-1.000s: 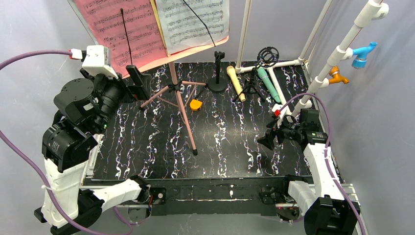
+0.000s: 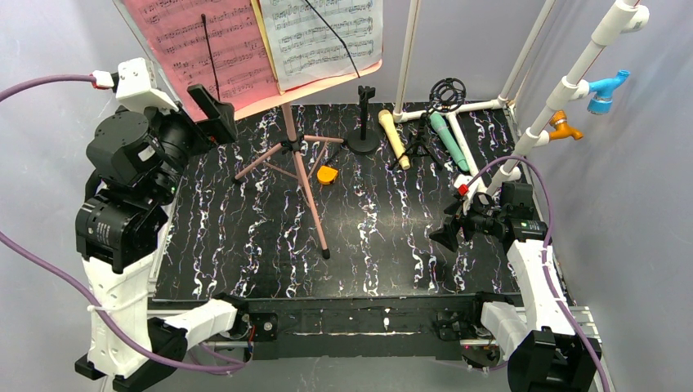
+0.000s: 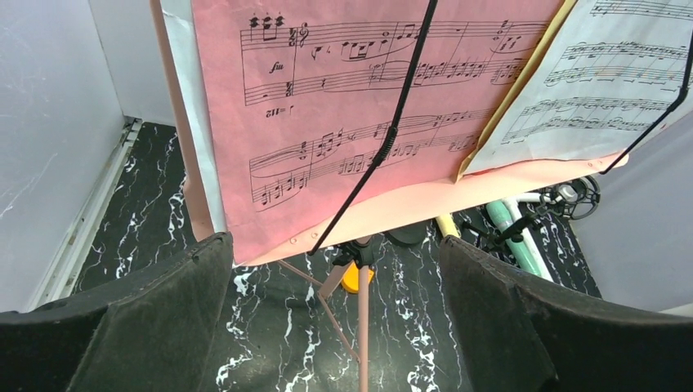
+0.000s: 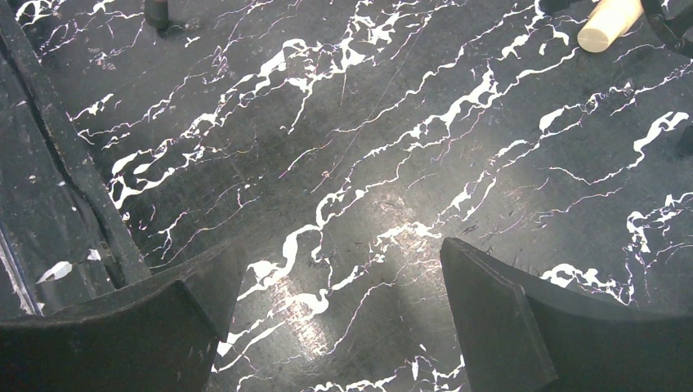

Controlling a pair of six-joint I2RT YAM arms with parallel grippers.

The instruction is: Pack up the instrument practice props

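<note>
A pink music stand (image 2: 292, 135) stands at the back left, its tray holding a pink score (image 2: 208, 49) and a white score (image 2: 319, 41), with black retaining arms across them. My left gripper (image 2: 214, 116) is open near the stand's lower left corner; in the left wrist view the pink score (image 3: 359, 114) lies beyond its spread fingers (image 3: 176, 286). Low over the right of the floor, my right gripper (image 2: 451, 224) is open with only bare marble between its fingers. A cream microphone (image 2: 394, 139) and a green microphone (image 2: 447, 141) lie at the back.
A black round-based stand (image 2: 363, 140), a small black tripod (image 2: 418, 149) with a ring-shaped mount (image 2: 447, 95), and an orange object (image 2: 327, 175) stand around the back. White pipes (image 2: 564, 94) with taps line the right. The front middle floor is clear.
The left gripper has shifted left and up in the top view, toward the stand's lower left corner. Its arm has turned slightly. The right arm and the props look unmoved.
</note>
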